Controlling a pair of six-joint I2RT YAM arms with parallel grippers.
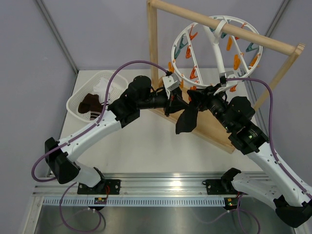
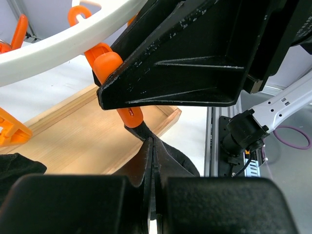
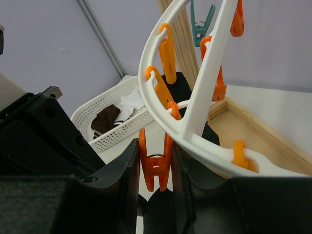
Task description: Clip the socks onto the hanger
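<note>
The white round hanger [image 1: 217,48] with orange, red and teal clips hangs on a wooden frame. My right gripper is shut on an orange clip [image 3: 155,170] under the rim. A dark sock [image 1: 186,122] hangs below my grippers; in the left wrist view its cloth [image 2: 175,158] runs from below that clip down behind my left gripper, which is shut; whether cloth sits between its fingertips is hard to tell. Another dark piece [image 3: 183,85] shows behind the hanger in the right wrist view.
A white basket [image 1: 73,100] with brown and white socks stands at the left. A wooden tray [image 1: 214,134] lies below the hanger. The front part of the table [image 1: 126,156] is clear.
</note>
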